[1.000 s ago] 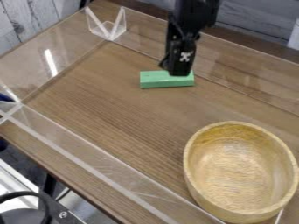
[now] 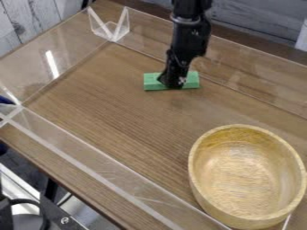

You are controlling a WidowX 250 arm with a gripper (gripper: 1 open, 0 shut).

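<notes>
A flat green block [image 2: 156,82] lies on the wooden table [image 2: 108,117] in the upper middle. The black gripper [image 2: 174,81] has its tips down at the block, over its middle, with the arm reaching in from the top. The tips hide part of the block; whether they are open or shut on it I cannot tell.
A large pale round bowl [image 2: 246,175] sits at the lower right. A clear plastic piece [image 2: 108,27] stands at the back left. Clear sheeting runs along the left edge, with black cables at the lower left. The table's middle is free.
The gripper has come down and slightly left from above the block to its top. The block lies in the same place.
</notes>
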